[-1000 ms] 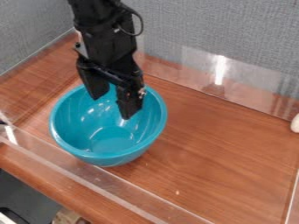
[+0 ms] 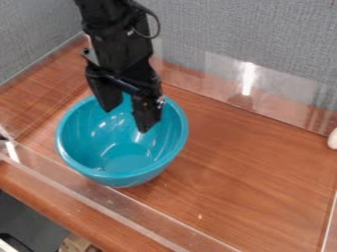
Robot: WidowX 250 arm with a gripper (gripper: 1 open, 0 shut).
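Note:
A black robot arm reaches down from the top centre, its gripper (image 2: 124,106) open over a round turquoise bowl (image 2: 121,161). The two black fingers hang at the back part of the bowl, partly hiding its rim. I see nothing held between them.
The bowl stands on a wooden table (image 2: 243,182) with plenty of bare surface to the right. A grey textured wall (image 2: 263,49) runs behind. A small white object (image 2: 330,140) is at the far right edge. A clear strip runs along the table's front left.

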